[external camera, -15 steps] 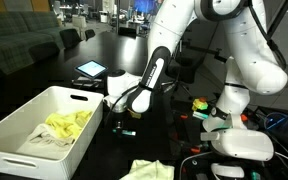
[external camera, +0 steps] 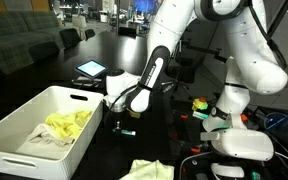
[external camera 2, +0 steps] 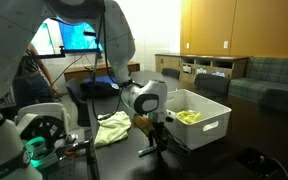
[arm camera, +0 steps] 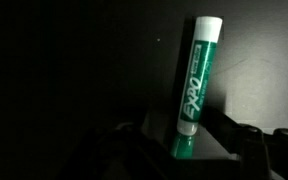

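A green and white Expo marker (arm camera: 196,82) lies on the dark table, running lengthwise through the wrist view. My gripper is low over its green end. Its dark fingers (arm camera: 237,143) stand apart on either side of the marker, though the dim picture hides whether they touch it. In exterior view 1 the marker (external camera: 128,132) shows beside the fingertips of the downward-pointing gripper (external camera: 118,124). From the other side, the marker (external camera 2: 147,151) rests on the table just by the gripper (external camera 2: 158,146).
A white box (external camera: 29,164) with yellow and pale cloths (external camera: 69,124) stands beside the arm. A pale yellow cloth (external camera: 151,170) lies near the front edge. A tablet (external camera: 90,69) lies behind. Dark table between box and cloth is mostly bare.
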